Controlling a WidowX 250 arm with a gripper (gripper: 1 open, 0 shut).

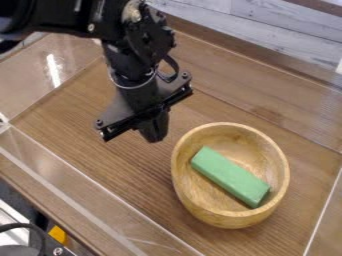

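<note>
My black gripper [131, 127] hangs pointing down over the wooden table, left of a round wooden bowl [202, 195]. It appears shut, with nothing seen between its fingers. Inside the bowl lies a green rectangular block [230, 177], set diagonally.
The wooden tabletop [254, 80] is clear behind the bowl and around the gripper. A pale plank wall [274, 25] runs along the back. At the lower left edge are a dark cable and a small yellow object [58, 233].
</note>
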